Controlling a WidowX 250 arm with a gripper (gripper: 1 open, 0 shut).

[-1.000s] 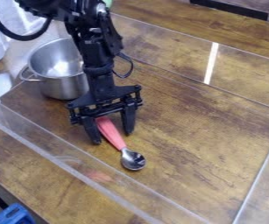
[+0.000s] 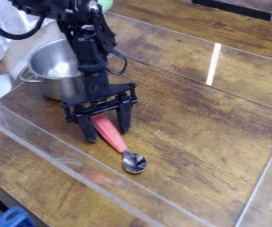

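Note:
My black gripper hangs low over the wooden floor of a clear-walled enclosure, with its two fingers spread to either side of a pink-handled spoon. The spoon's metal bowl points toward the lower right, clear of the fingers, while the upper end of its handle is under the gripper. I cannot tell whether the fingers press on the handle.
A steel pot stands behind and left of the gripper, close to the arm. Clear walls run along the front and right. Bare wood lies open to the right. A blue object sits at the bottom left, outside the wall.
My gripper has shifted very slightly to the left, with small movement in its fingers. The spoon is nearly where it was.

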